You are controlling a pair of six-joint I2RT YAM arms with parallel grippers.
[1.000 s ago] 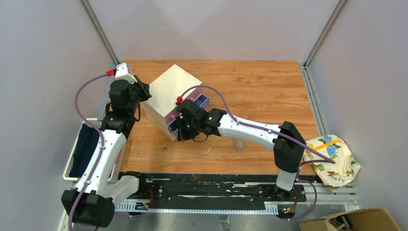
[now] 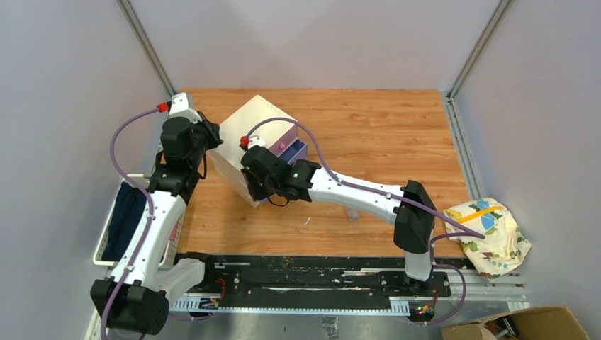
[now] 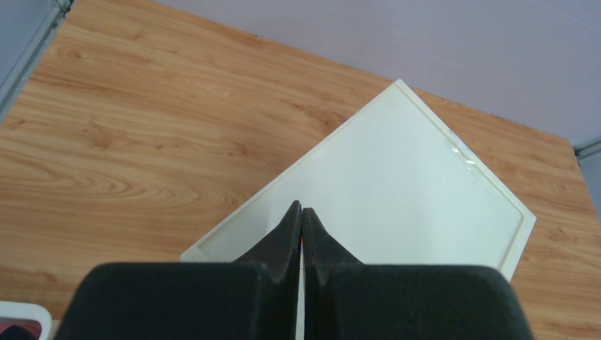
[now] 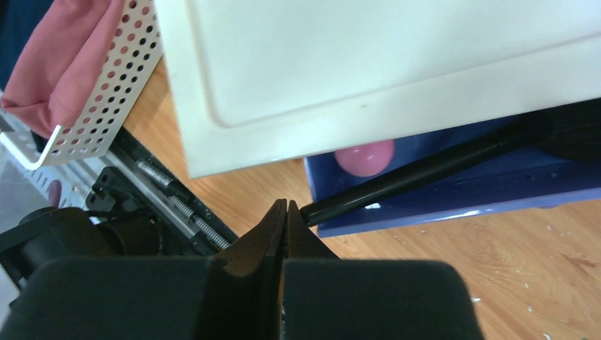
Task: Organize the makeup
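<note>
The white makeup organizer (image 2: pixel 251 117) stands at an angle on the table, with a blue-purple drawer (image 2: pixel 296 150) pulled out. In the right wrist view, the open drawer (image 4: pixel 496 185) holds a black-handled brush (image 4: pixel 425 170), and above it is the round pink knob of the pink drawer, partly hidden under the white top. My right gripper is shut; nothing shows between its fingers. Its tips appear right beside the brush's handle end at the drawer corner; whether they touch, I cannot tell. Over the organizer's left side, my left gripper is shut and empty.
A white perforated basket (image 4: pixel 106 92) with dark and pink cloth sits left of the table. A small clear piece (image 2: pixel 352 213) lies on the front of the table. A patterned cloth bag (image 2: pixel 492 237) lies off the right edge. The table's right side is clear.
My right gripper has shifted left along the organizer's front. The left arm and the organizer have stayed put.
</note>
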